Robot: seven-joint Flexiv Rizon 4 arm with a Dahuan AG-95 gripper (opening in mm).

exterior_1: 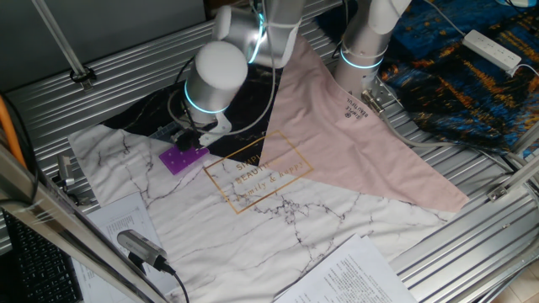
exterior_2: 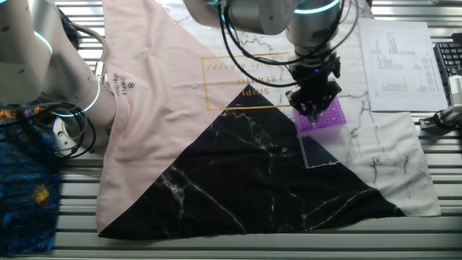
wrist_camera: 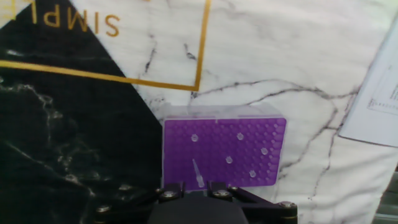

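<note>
A purple rack (wrist_camera: 211, 146) in a clear box lies on the marble-print cloth. Several small clear pieces stand scattered in its holes. One slim clear tip (wrist_camera: 198, 174) near the rack's lower edge looks slanted, its wide end close to my fingertips. My gripper is over that edge, its fingers a little apart with a narrow gap. Whether the tip is between the fingers or only beyond them cannot be told. In exterior view 2 the dark gripper (exterior_2: 315, 115) hides part of the rack (exterior_2: 328, 117), and a clear lid (exterior_2: 317, 153) joins its near side.
A pink, black and white cloth (exterior_1: 337, 135) covers much of the ribbed table. Paper sheets (exterior_1: 349, 273) lie at the front, with more paper (exterior_2: 404, 61) beside the rack. My own arm's base (exterior_1: 364, 55) stands at the back. Open cloth surrounds the rack.
</note>
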